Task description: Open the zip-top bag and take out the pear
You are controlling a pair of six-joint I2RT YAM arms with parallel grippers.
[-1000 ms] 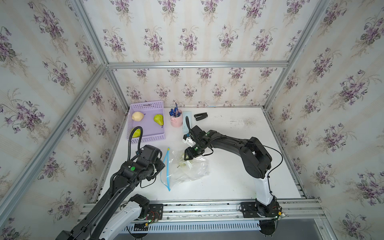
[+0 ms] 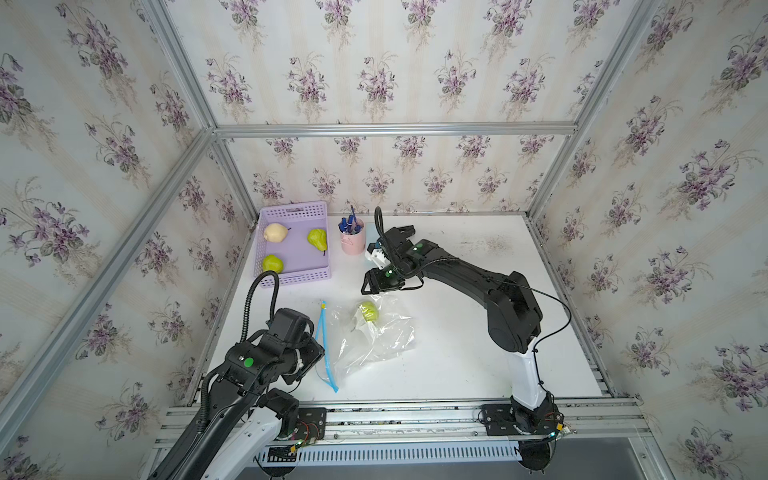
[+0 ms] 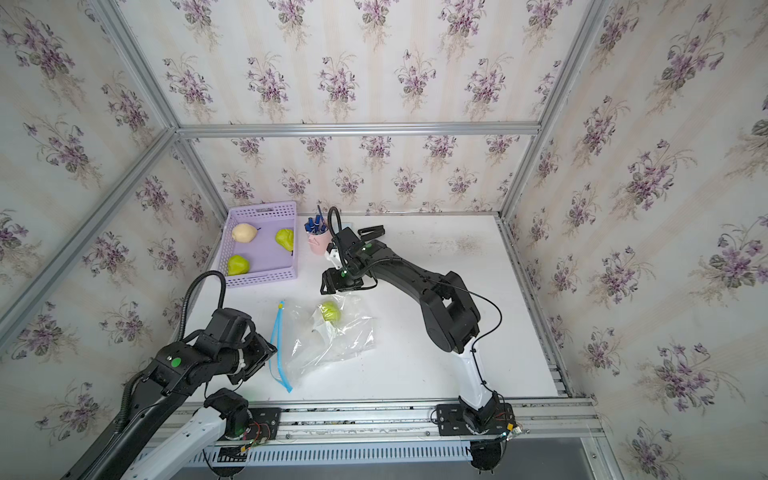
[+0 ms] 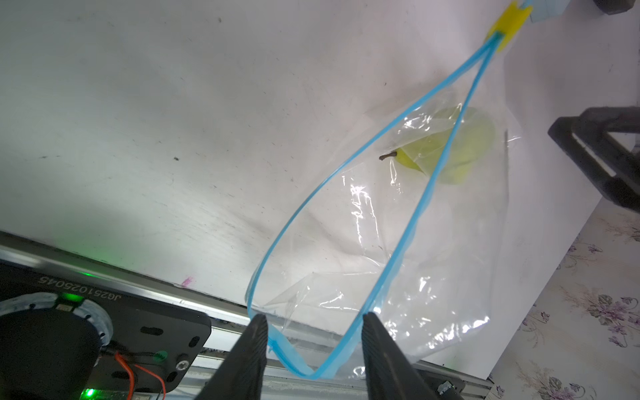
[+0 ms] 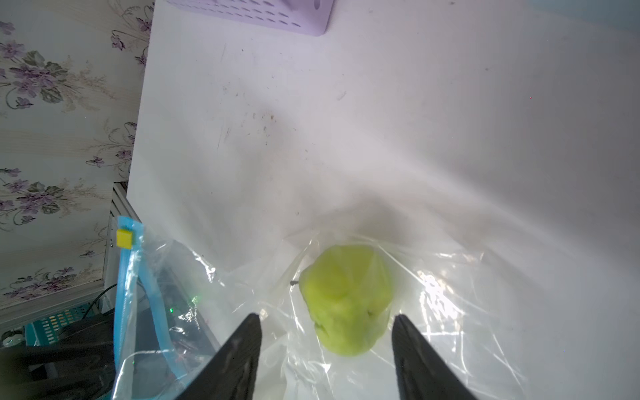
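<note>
A clear zip bag (image 2: 376,344) with a blue top strip and yellow slider (image 4: 508,23) lies on the table. Its top gapes into a loop in the left wrist view. A green pear (image 5: 345,296) is inside, under plastic. My left gripper is open at the bag's top end, the blue strip showing between its fingers. My right gripper is apart-fingered, above and just behind the pear, which shows beyond its fingertips with nothing clearly held.
A purple basket (image 2: 290,276) with fruit stands at the back left, beside a pink pen cup (image 2: 353,244). A black stapler (image 3: 370,233) lies behind the right arm. The table's right side is clear.
My right gripper has risen back from the pear, uncovering it. My left gripper has moved down toward the front edge; the bag's strip has shifted a little left and forward.
</note>
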